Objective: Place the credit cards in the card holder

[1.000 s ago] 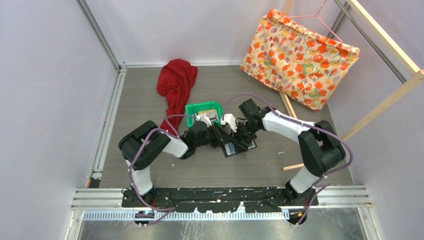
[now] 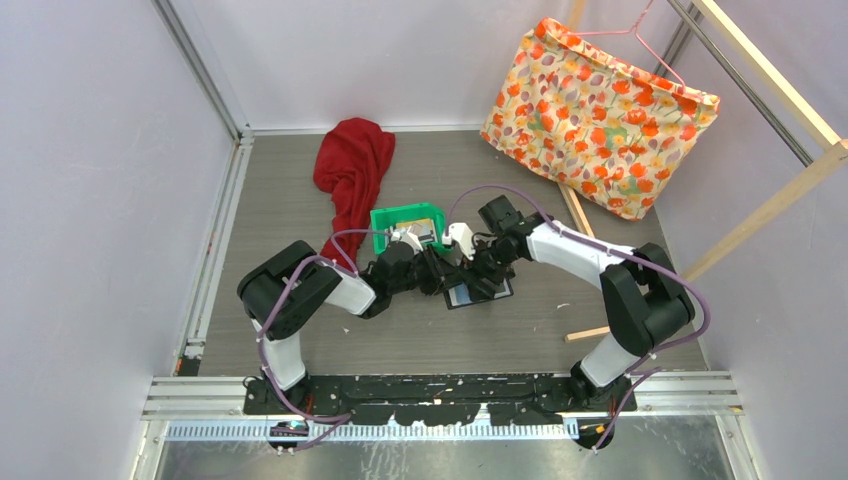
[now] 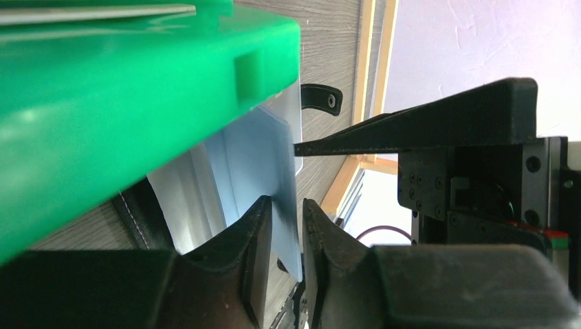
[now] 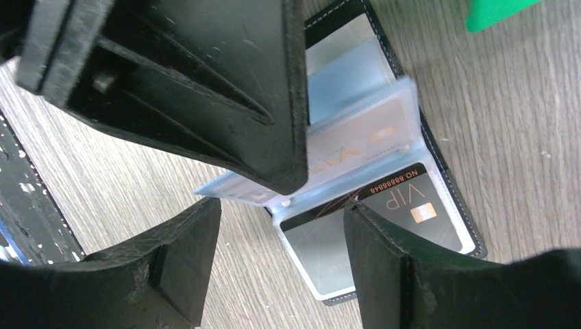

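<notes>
The open card holder (image 2: 503,288) lies on the table beneath both grippers. In the right wrist view, a dark grey VIP card (image 4: 329,250) sits in one of its clear pockets. A pale see-through pocket page (image 4: 363,140) stands up from the holder, with faint orange marks on it. My left gripper has its fingers slightly apart, one on each side of this page. Over the VIP card's pocket, my right gripper is open, its fingers wide apart. In the right wrist view, the left gripper's black finger (image 4: 274,137) covers part of the page.
A green tray (image 2: 380,221) with several cards inside stands just behind the holder. Its wall (image 3: 123,110) fills much of the left wrist view, close to the left fingers. A red cloth (image 2: 352,175) lies at the back left. The table in front is clear.
The holder has shifted very slightly on the table under the grippers, away from the front edge. Both arms look nearly still.
</notes>
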